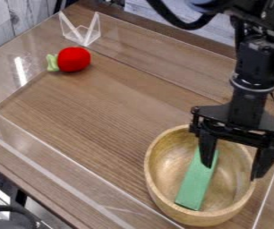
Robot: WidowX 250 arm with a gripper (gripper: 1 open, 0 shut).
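Observation:
My black gripper (232,152) is open over a tan bowl (169,192) at the lower right, its two fingers spread across the bowl's upper part. A long green block (194,186) lies tilted in the bowl, at the left finger. Nothing shows held between the fingers. Whether the fingers touch the block is unclear.
A red tomato-like object (73,60) with a pale green part sits at the upper left, near a clear plastic V-shaped holder. The wooden table (91,116) is clear in its middle and left.

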